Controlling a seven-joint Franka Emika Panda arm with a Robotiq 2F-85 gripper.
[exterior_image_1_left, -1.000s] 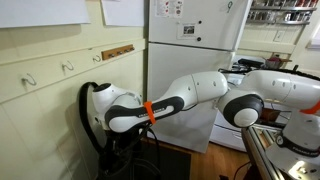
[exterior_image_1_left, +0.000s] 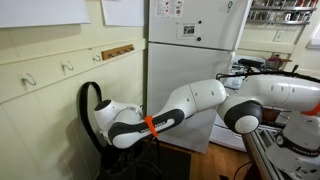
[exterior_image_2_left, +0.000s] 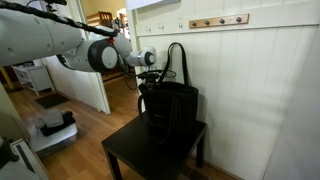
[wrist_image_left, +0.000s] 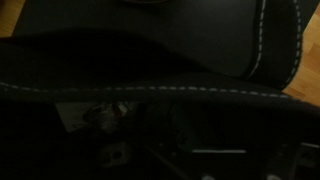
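A black tote bag (exterior_image_2_left: 170, 105) stands upright on a low black table (exterior_image_2_left: 137, 143) against the white wall, one handle standing up and the other hanging down its side. The arm reaches in from the left in exterior view 2, and my gripper (exterior_image_2_left: 149, 79) is at the bag's mouth, dark against dark. In exterior view 1 the wrist points down beside the bag's handle (exterior_image_1_left: 86, 112), its lower end lost in the black. Across the wrist view runs the bag's white-stitched rim (wrist_image_left: 150, 90). Below it, dim shapes inside are too dark to name, and the fingers cannot be made out clearly.
Behind is a white panelled wall with a wooden hook rail (exterior_image_2_left: 219, 20). A white fridge (exterior_image_1_left: 185, 75) stands beyond the arm. Bare wooden floor (exterior_image_2_left: 85, 145) lies left of the table.
The wrist has come down beside the bag's handle over the last second. The bag appears to stand where it was.
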